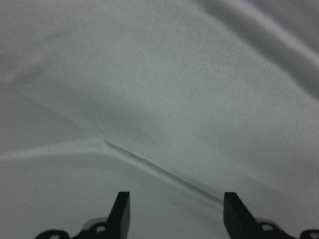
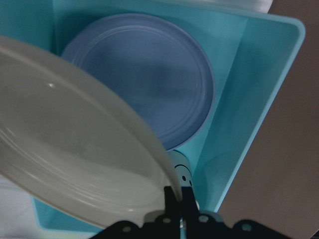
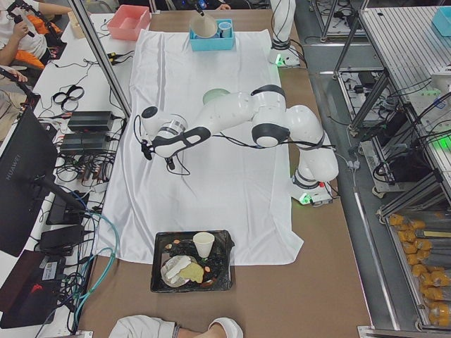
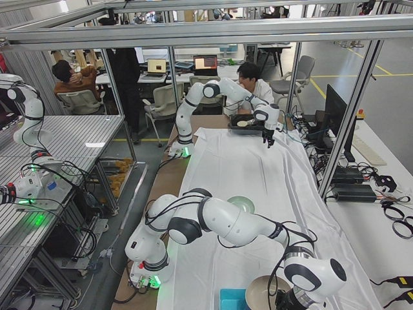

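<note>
My right gripper is shut on the rim of a beige plate [image 2: 75, 139], raised over a light blue bin [image 2: 259, 79]. A blue plate [image 2: 139, 79] lies inside the bin, with a white item marked with a face [image 2: 180, 164] beside it, partly hidden. My left gripper is open and empty over the white cloth [image 1: 159, 99]. A green plate [image 4: 240, 202] lies on the cloth, partly behind the arm in the camera left view.
A black tray [image 3: 221, 282] with a white cup [image 3: 204, 241], plate and food scraps stands at the cloth's front end. A pink bin [image 3: 129, 21] is on the side table. The cloth's middle is clear.
</note>
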